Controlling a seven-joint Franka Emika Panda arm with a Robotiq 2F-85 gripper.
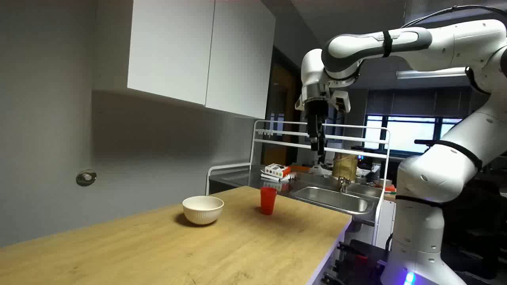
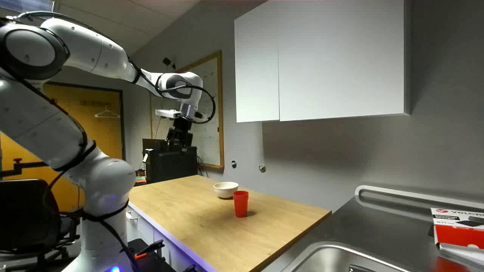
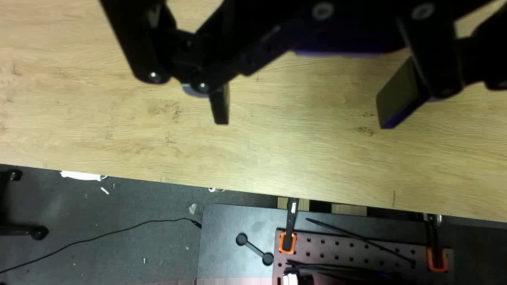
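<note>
On the wooden table (image 1: pixel 157 247) stand a white ribbed bowl (image 1: pixel 202 211) and an upright red cup (image 1: pixel 268 201), apart from each other. The second exterior view has the same bowl (image 2: pixel 225 190) behind and left of the cup (image 2: pixel 241 204). High above the tabletop hangs my gripper, pointing down. Its fingers are spread wide in the wrist view, with only bare wood seen between them. Neither cup nor bowl appears in that view. From outside, the gripper (image 2: pixel 178 147) is well clear of both.
White cabinets (image 1: pixel 190 52) hang on the wall over the table. Beyond the table's end are a metal sink (image 1: pixel 332 197), a white rack (image 1: pixel 313 125) and a red-and-white box (image 1: pixel 277 170). The table's front half is bare.
</note>
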